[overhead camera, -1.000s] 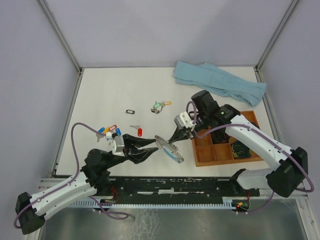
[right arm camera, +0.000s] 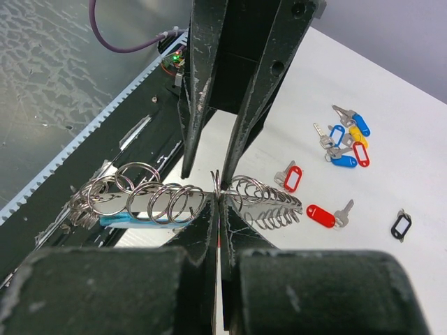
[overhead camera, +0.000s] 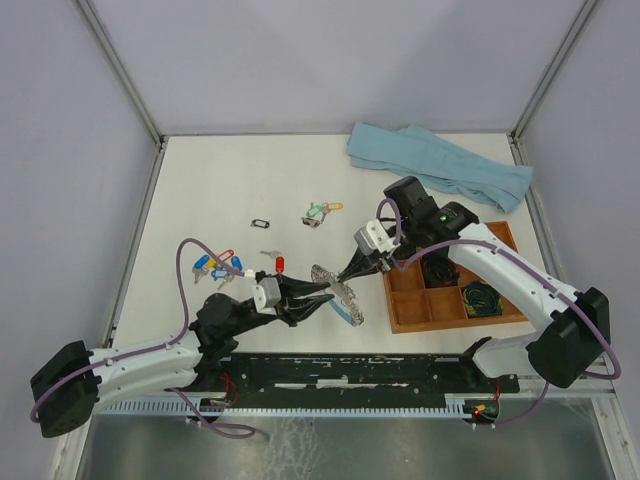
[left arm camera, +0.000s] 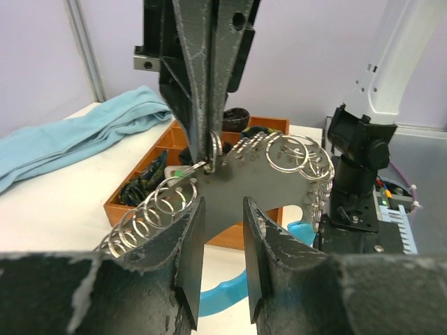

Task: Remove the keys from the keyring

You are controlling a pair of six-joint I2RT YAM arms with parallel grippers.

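Observation:
A steel keyring device (left arm camera: 258, 174), a grey plate carrying many wire rings, hangs between the grippers above the front of the table. My right gripper is shut on it at a ring near the middle. My left gripper faces the plate from the left, its fingers part open, with no contact that I can make out. A blue strip (left arm camera: 223, 294) shows below the plate. Loose keys with coloured tags (right arm camera: 342, 157) and a red-tagged key (right arm camera: 321, 215) lie on the table at left of the top view.
A wooden compartment box (overhead camera: 410, 319) with dark contents stands at the right. A blue cloth (overhead camera: 440, 165) lies at the back. A small green item (overhead camera: 315, 215) sits mid-table, and an empty black tag (overhead camera: 260, 224) lies left of it. The back left is clear.
My left gripper has moved right and toward the back, nearer the ringed plate. The right arm shifted slightly toward the back earlier and has since stayed nearly still.

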